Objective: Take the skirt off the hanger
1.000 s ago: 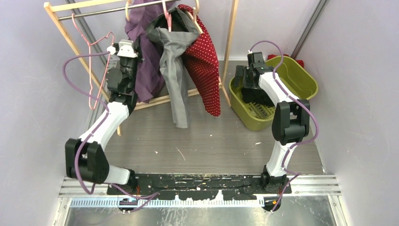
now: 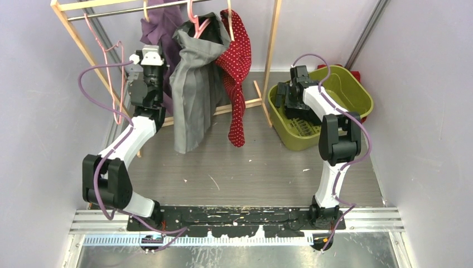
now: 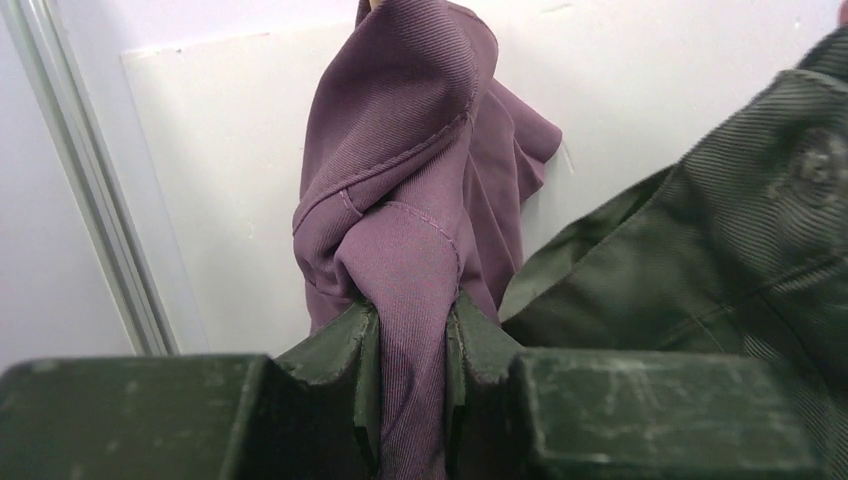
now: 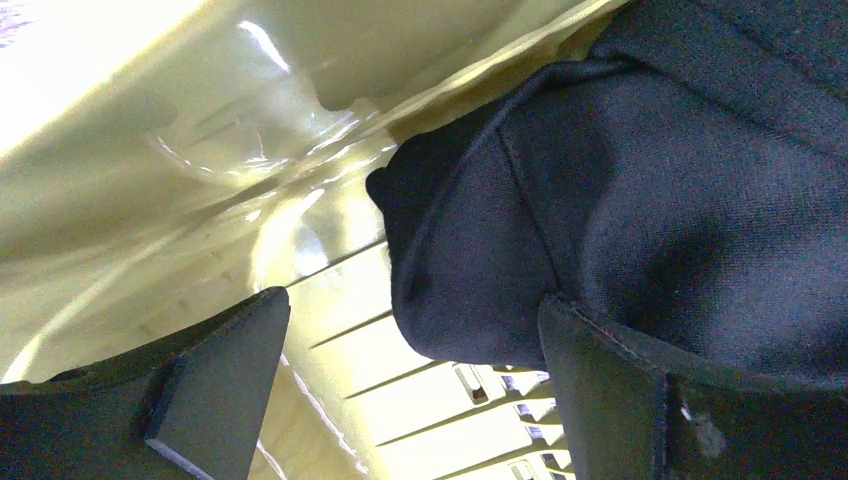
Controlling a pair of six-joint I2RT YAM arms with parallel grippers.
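A purple garment (image 2: 163,25) hangs at the back of the rack, left of the grey one. In the left wrist view my left gripper is shut on the bunched purple cloth (image 3: 405,260), which rises from between its fingers. Pale wood of a hanger (image 2: 146,10) shows above the purple cloth. Inside the green basket (image 2: 294,140), dark navy cloth (image 4: 490,240) lies against the wall. My right gripper is open over it, one finger touching or just above the cloth; which, I cannot tell.
A grey garment (image 2: 189,100) on a pink hanger (image 2: 196,22) and a red dotted garment (image 2: 237,61) hang to the right. An empty pink hanger (image 2: 106,56) dangles at the rack's left end. The floor before the rack is clear.
The hanging clothes have swung left, and the purple cloth has drawn in narrower beside my left gripper. The empty pink hanger sways. My left arm has shifted slightly; the right moved slightly left.
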